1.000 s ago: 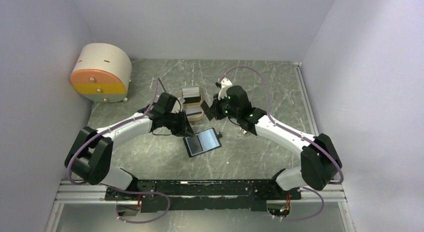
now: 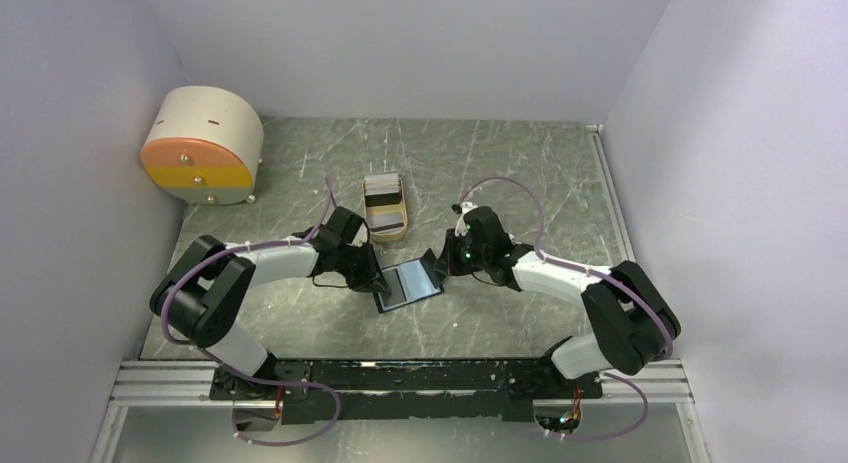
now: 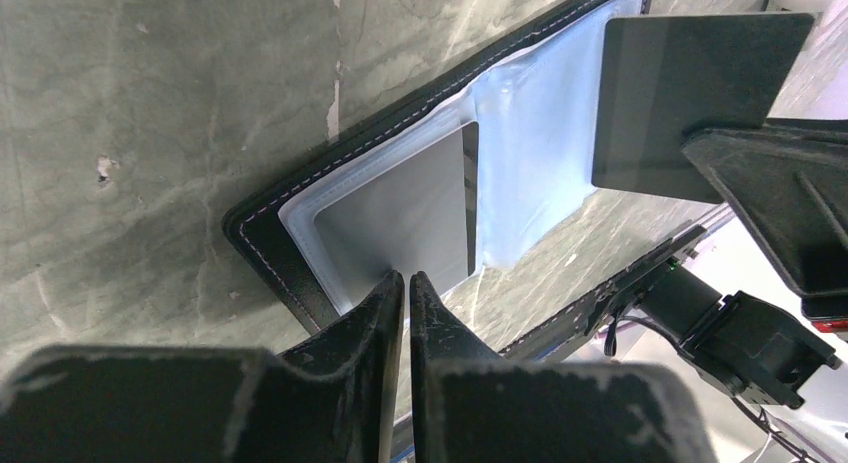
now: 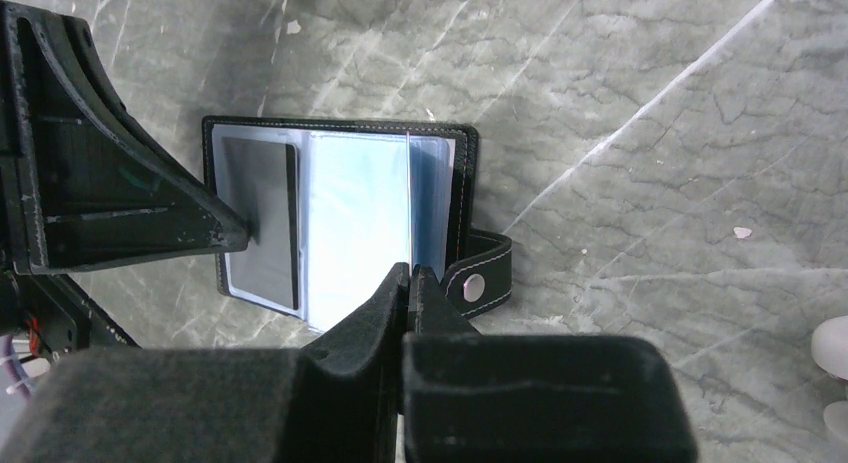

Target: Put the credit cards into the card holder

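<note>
The open black card holder (image 2: 417, 281) lies between my grippers, with a grey card (image 3: 400, 213) in its left sleeve and light-blue sleeves (image 4: 355, 208) on the right. My left gripper (image 2: 376, 281) is down at the holder's left part, shut on it; exactly what is between the fingertips is hard to see. My right gripper (image 2: 444, 265) is shut on a thin dark card, held upright above the holder's right side and seen edge-on in the right wrist view.
Behind the holder stands a tan tray (image 2: 398, 228) of several cards. A white drawer box (image 2: 205, 123) with coloured fronts is at the back left. Walls border the sides and back; the marble surface (image 2: 530, 163) at back right is clear.
Both grippers have come down and toward the holder since a second ago.
</note>
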